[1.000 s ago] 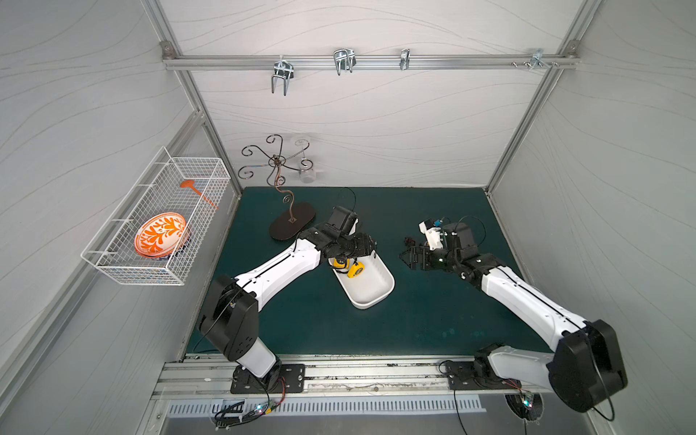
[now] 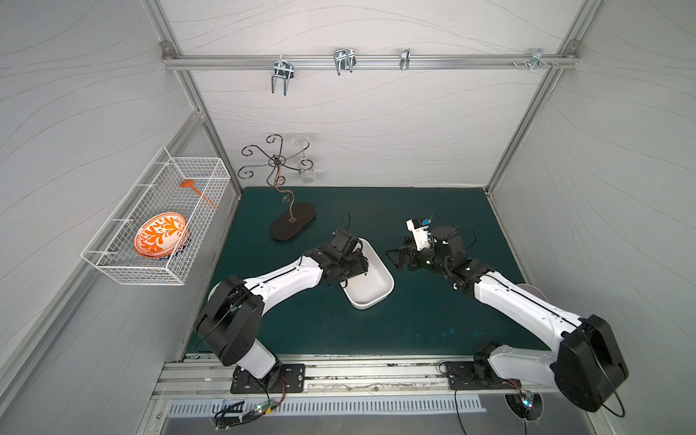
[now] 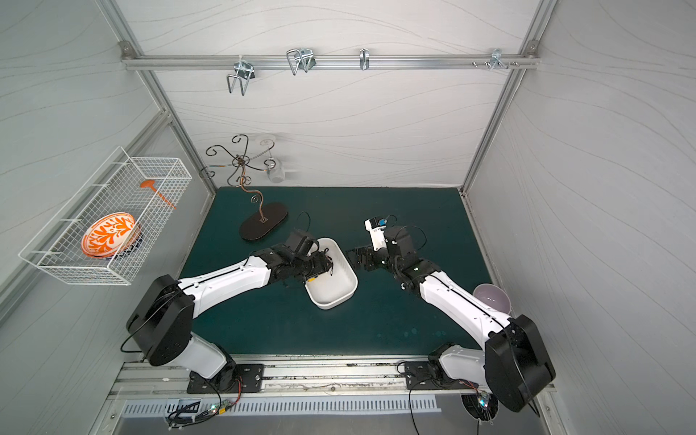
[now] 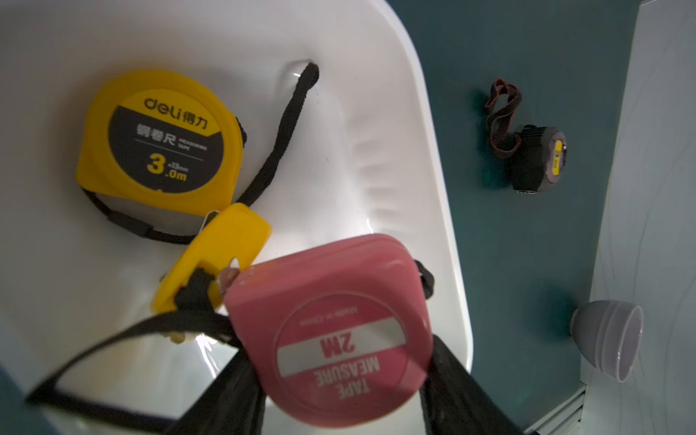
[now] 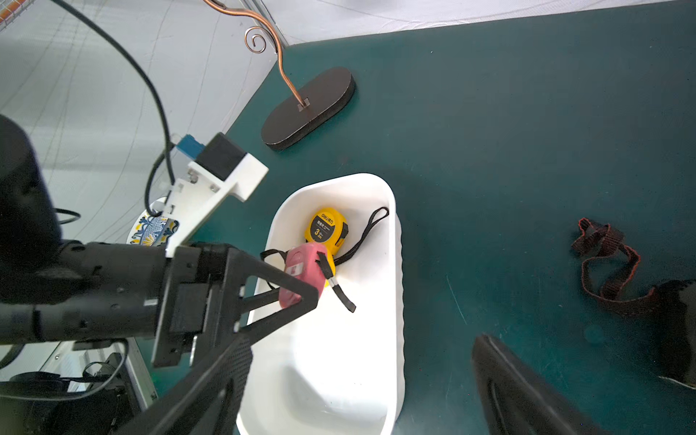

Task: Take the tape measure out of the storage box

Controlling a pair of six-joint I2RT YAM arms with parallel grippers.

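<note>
Over the white storage box [image 2: 373, 286], my left gripper is shut on a pink 2M tape measure [image 4: 326, 319] with a black strap. Beneath it in the box lie a yellow 3.0m tape measure [image 4: 159, 134] and a smaller yellow tape measure [image 4: 232, 232], partly hidden by the pink one. A black tape measure [image 4: 536, 159] with a woven strap lies on the table right of the box. My right gripper stands open just right of the box, nothing seen between its fingers.
A scrollwork metal stand [image 2: 290, 224] is behind the box at the back left. A wire basket [image 2: 123, 268] holding an orange plate hangs on the left wall. A lilac bowl [image 3: 491, 297] sits at the right edge. The back right of the table is clear.
My left gripper has moved lower and toward the front over the box, covering the yellow tape measures in the top left view. The right arm has moved slightly left since a second ago.
</note>
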